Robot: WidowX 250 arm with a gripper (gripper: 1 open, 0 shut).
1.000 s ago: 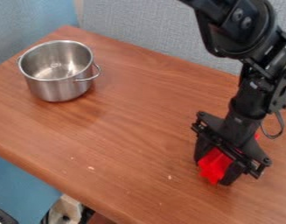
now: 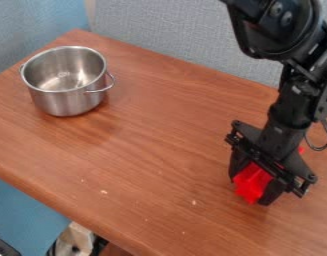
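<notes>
My black gripper (image 2: 266, 172) is low over the right part of the wooden table, its fingers around a red object (image 2: 251, 184). Whether the fingers grip it or only surround it cannot be told. A small bit of red also shows behind the gripper to the right. A steel pot (image 2: 66, 82) with side handles stands at the far left of the table.
The middle of the wooden table (image 2: 152, 150) is clear. Its left edge drops to a blue surface. A grey textured wall stands behind.
The gripper has shifted slightly to the right, and the red object between its fingers appears a little higher in view. The pot has not moved.
</notes>
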